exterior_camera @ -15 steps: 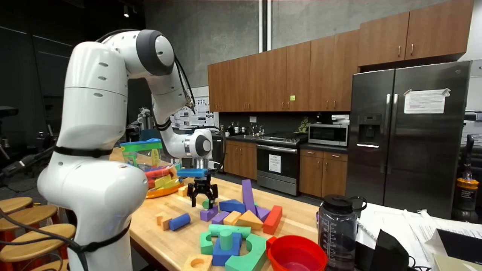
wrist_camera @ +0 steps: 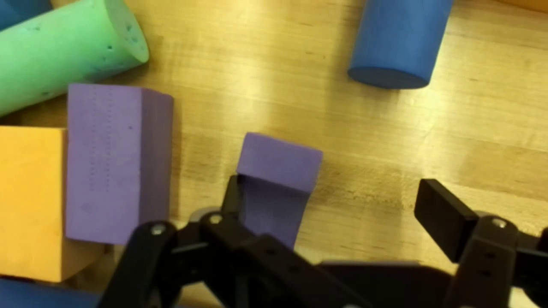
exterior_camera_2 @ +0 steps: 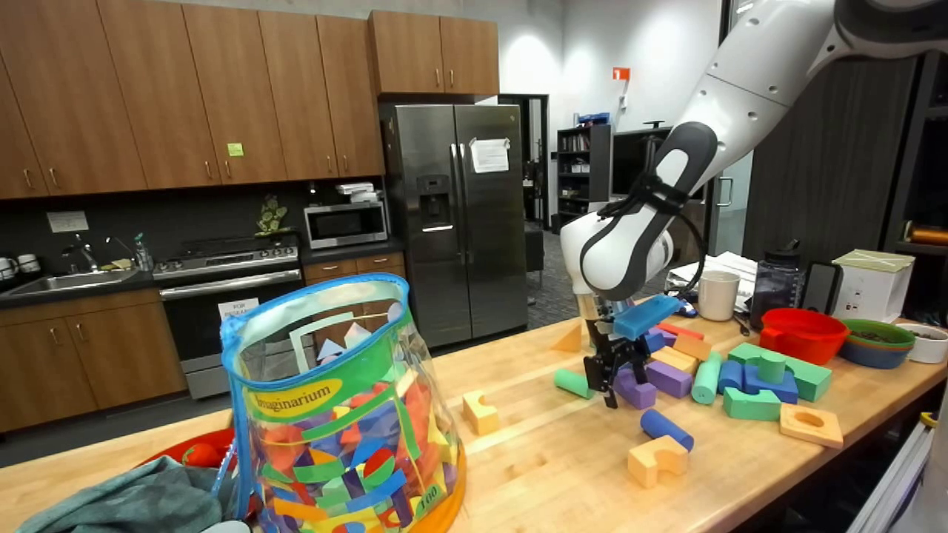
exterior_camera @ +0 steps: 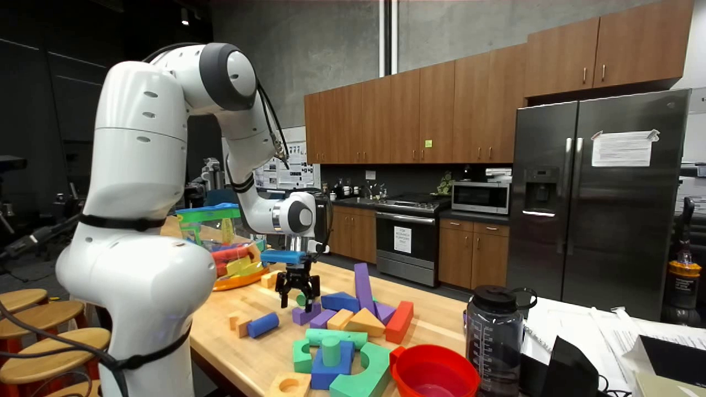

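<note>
My gripper stands open, low over the wooden table [wrist_camera: 329, 113], with its fingers wide apart. A small purple block [wrist_camera: 280, 161] lies by the left finger in the wrist view, which hides part of it; whether they touch I cannot tell. Bare table shows beside the right finger [wrist_camera: 444, 220]. In exterior view 1 the gripper [exterior_camera: 297, 305] is just above this purple block [exterior_camera: 301, 316]; exterior view 2 shows the block [exterior_camera_2: 633, 391] partly behind the fingers. Another purple block [wrist_camera: 105, 164] lies to its left in the wrist view.
A blue cylinder [wrist_camera: 400, 43] and a green cylinder [wrist_camera: 67, 51] lie nearby. More blocks crowd the side toward the red bowl [exterior_camera: 433, 374]. A clear bag of blocks [exterior_camera_2: 346, 382] stands at the table's other end, with mostly clear wood between.
My gripper has come down slightly and a little to the right in exterior view 1, closer to the purple block. The blocks appear unmoved.
</note>
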